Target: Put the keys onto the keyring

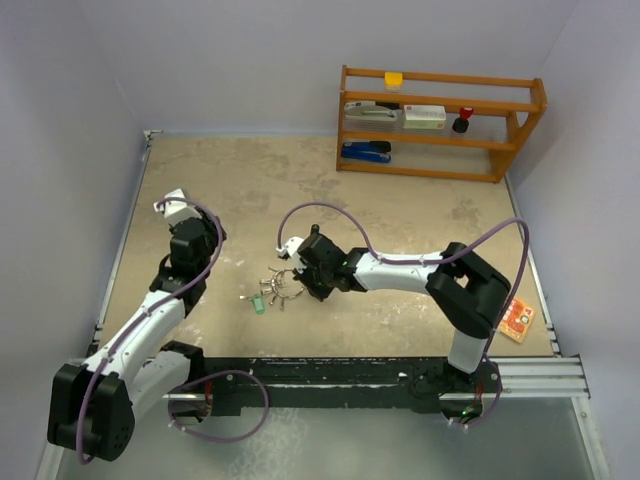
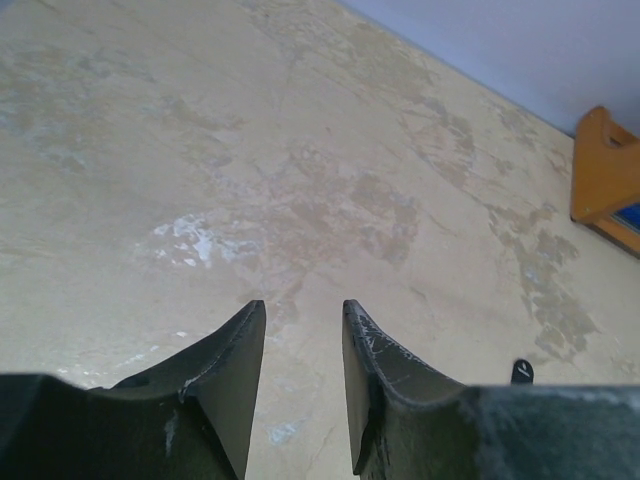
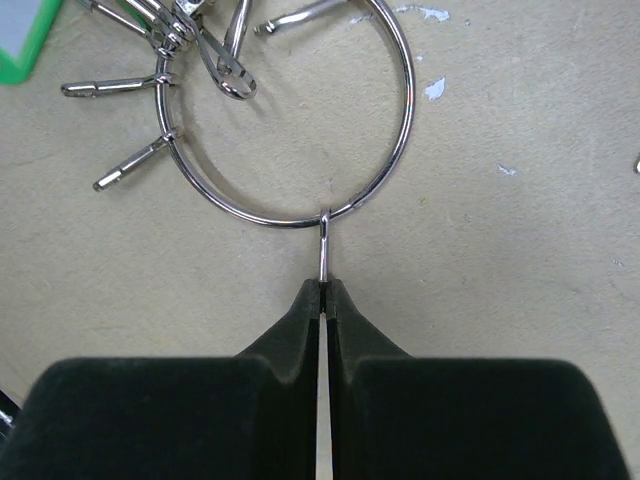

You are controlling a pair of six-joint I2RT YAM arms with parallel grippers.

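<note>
A silver keyring (image 3: 408,95) carries several small metal clasps and a green tag (image 3: 20,45). My right gripper is shut on one thin clasp (image 3: 324,250), which hooks round the ring's near edge. From above, the ring (image 1: 284,296) and green tag (image 1: 258,305) appear left of that gripper; whether they rest on the table I cannot tell. A small black object (image 1: 315,229), perhaps a key's head, lies just beyond the right gripper. My left gripper hovers at the table's left side, part open and empty.
At the back right stands a wooden shelf (image 1: 440,141) with staplers and a box. An orange notebook (image 1: 516,319) lies by the right edge. A metal tip (image 3: 637,165) enters the right wrist view's right edge. Middle back table is clear.
</note>
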